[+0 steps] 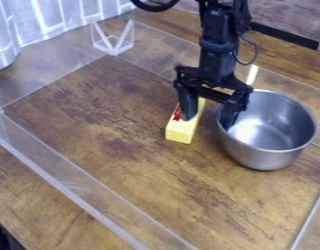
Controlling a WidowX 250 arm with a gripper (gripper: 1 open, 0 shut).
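My black gripper (206, 105) is lowered beside a yellow box (181, 128) with a red label, its left finger at the box, partly hiding it, and its right finger well to the right of it. Whether the left finger touches the box is unclear. Just to the right stands a large steel bowl (267, 137), its near-left rim close to the gripper's right finger.
The wooden table (85, 137) is clear to the left and front. Clear plastic walls run along its edges, and a small clear plastic bracket (112, 39) sits at the back left. A black stick lies behind the bowl.
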